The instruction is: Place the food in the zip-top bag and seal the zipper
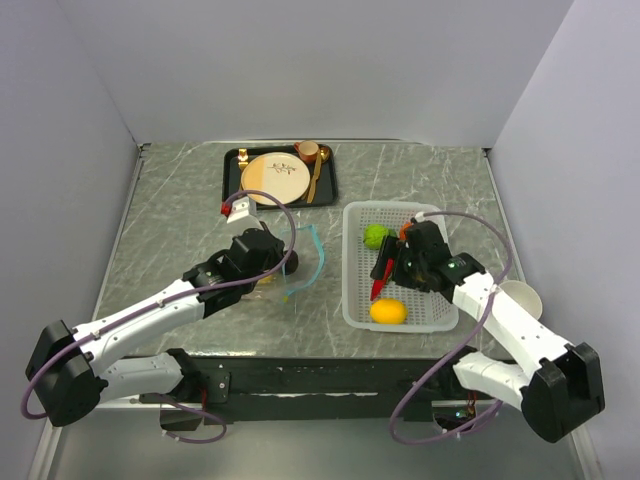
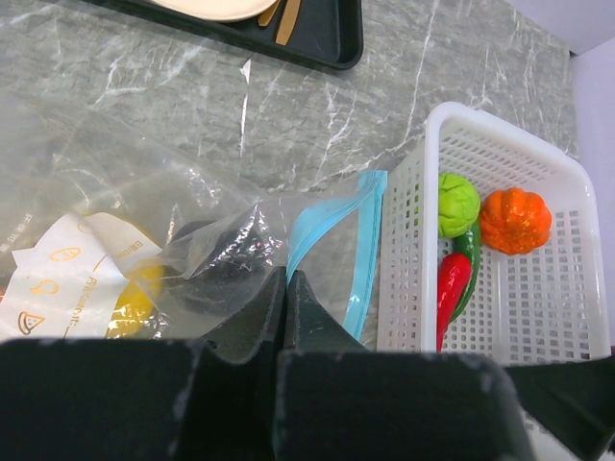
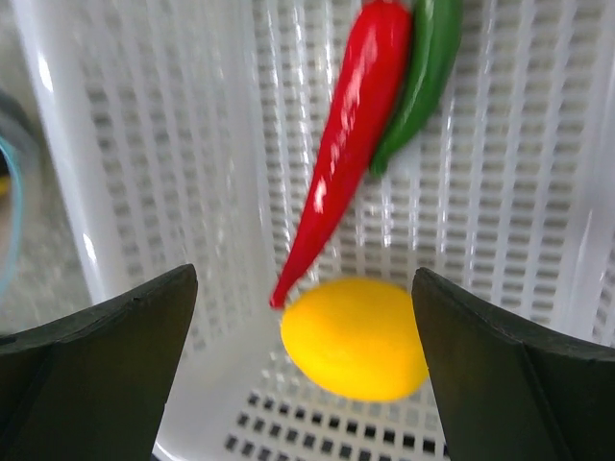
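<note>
My left gripper is shut on the clear zip top bag (image 2: 135,144) near its blue zipper (image 2: 365,259); something dark and something yellow lie inside. My right gripper stands open low over the white basket (image 1: 355,270), above a red chilli (image 3: 351,115), a green pepper (image 3: 423,86) and a yellow mango (image 3: 351,336). A green cabbage (image 2: 459,204) and an orange pumpkin (image 2: 514,219) are also in the basket.
A black tray (image 1: 230,180) with a plate and cutlery is at the back. A white round dish (image 1: 525,300) sits at the right, partly behind the arm. Counter is free at back left.
</note>
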